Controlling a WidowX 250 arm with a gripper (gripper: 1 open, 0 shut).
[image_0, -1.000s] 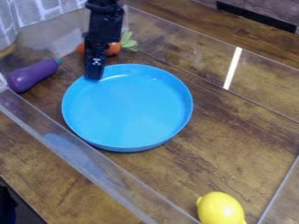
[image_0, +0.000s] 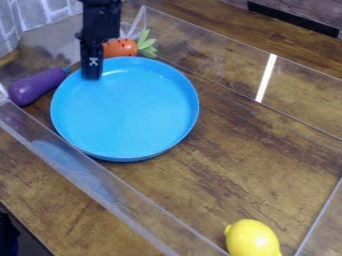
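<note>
My black gripper (image_0: 94, 62) reaches down from the top of the view to the far-left rim of a blue plate (image_0: 124, 110), shut on that rim. Behind it, to the right, lies an orange carrot (image_0: 120, 48) with green leaves, partly hidden by the gripper. A purple eggplant (image_0: 35, 87) lies just left of the plate.
A yellow lemon (image_0: 251, 239) lies at the bottom right. Clear panels edge the wooden surface (image_0: 234, 150), which is open to the right of the plate. Something pale and clear stands at the top left corner.
The gripper and the blue plate have moved left together, closer to the eggplant. More of the carrot shows now. The lemon has not moved.
</note>
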